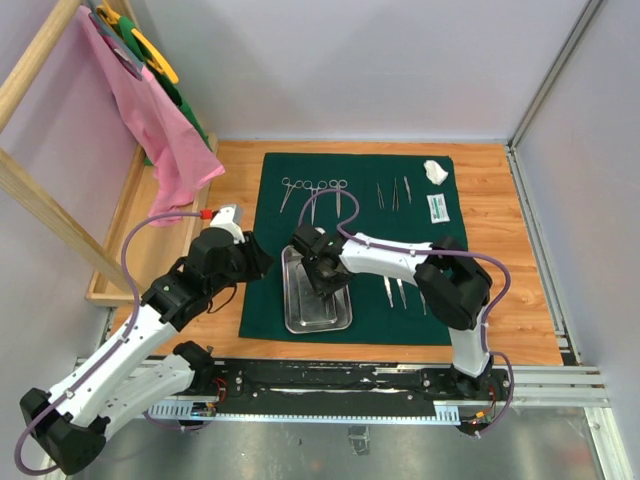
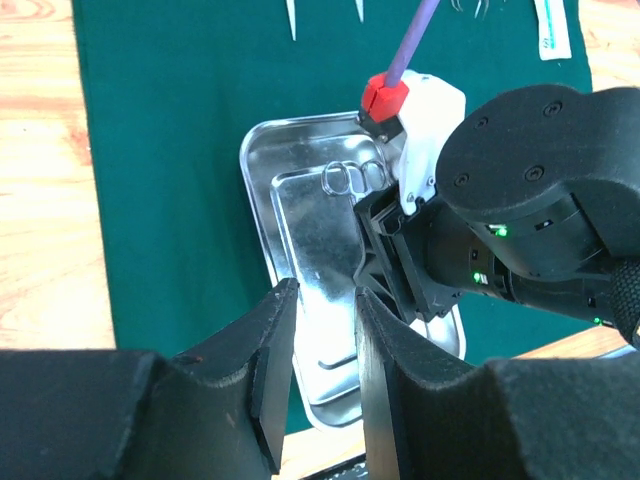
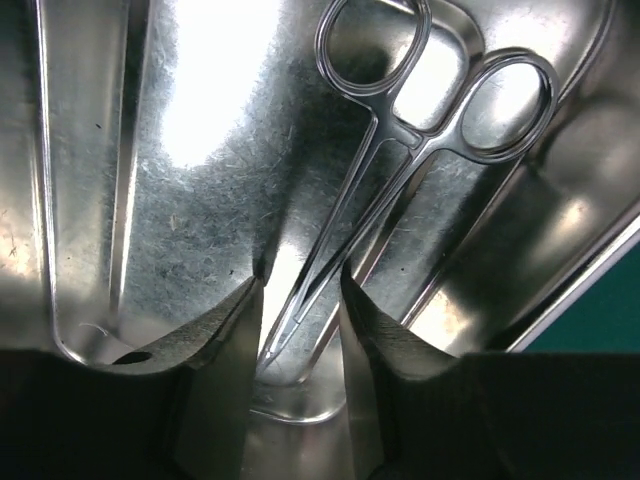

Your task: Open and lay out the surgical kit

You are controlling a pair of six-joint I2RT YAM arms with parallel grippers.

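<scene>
A steel tray [image 1: 300, 310] sits on the green drape [image 1: 260, 320], with scissor-like ringed forceps [image 3: 398, 140] lying inside. My right gripper is low in the tray, open, its fingertips on either side of the forceps' shanks. My left gripper hangs open and empty left of the tray. On the drape above the tray are several ringed instruments [image 1: 312, 190], slim tools [image 1: 395, 195], a white packet [image 1: 437, 208] and a gauze wad [image 1: 435, 172]; several longer instruments [image 1: 400, 295] lie right of the tray.
A wooden rack [image 1: 50, 215] with pink and green cloths stands at the left. The drape left of the tray is bare, and wooden table [image 1: 500, 220] shows around it.
</scene>
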